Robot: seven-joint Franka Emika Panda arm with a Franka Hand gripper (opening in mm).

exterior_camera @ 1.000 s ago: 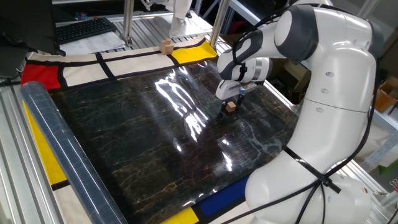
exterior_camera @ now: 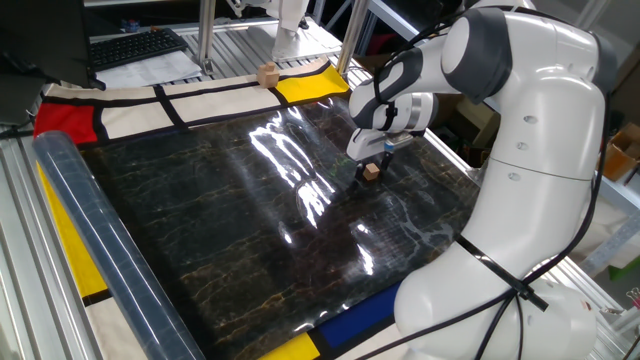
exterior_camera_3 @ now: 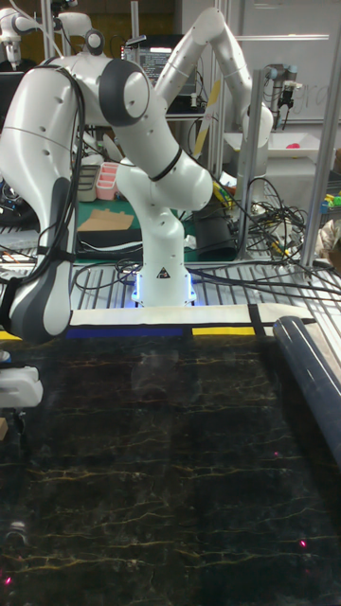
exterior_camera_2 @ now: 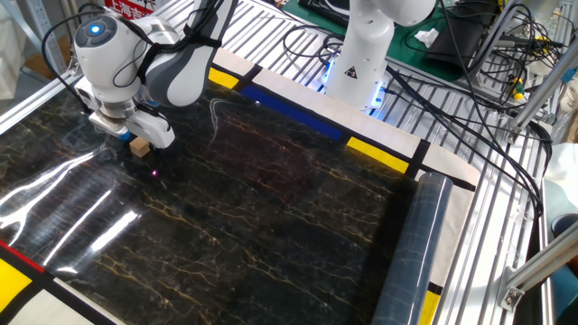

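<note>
A small wooden cube rests on the dark marbled sheet, towards its right side in exterior view 1. My gripper is down low at this cube, its dark fingers spread wider than the block, one to either side. The fingers look open; contact with the cube cannot be made out. In exterior view 2 the same cube shows below the white hand, which hides part of the fingers. Exterior view 3 catches only a sliver of the cube at its left edge.
A second wooden block sits on the patterned cloth at the back edge. The sheet's rolled end lies along the left side, and a keyboard is behind. Most of the sheet is bare, with glare on it.
</note>
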